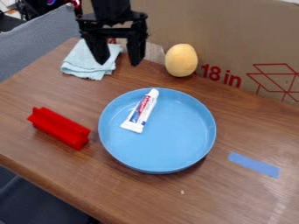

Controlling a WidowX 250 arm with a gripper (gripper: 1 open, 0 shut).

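My black gripper (119,57) hangs open at the top centre, over the back of the wooden table by a pale blue cloth (82,65), with nothing visible between its fingers. A blue plate (176,147) sits at the centre with a white toothpaste tube (139,111) lying on it. A red ridged object (59,128) lies left of the plate, and a round yellow object sits behind the plate.
A cardboard box wall (242,39) runs along the back. A strip of blue tape (253,164) lies on the right of the table. A grey padded edge (30,48) borders the left.
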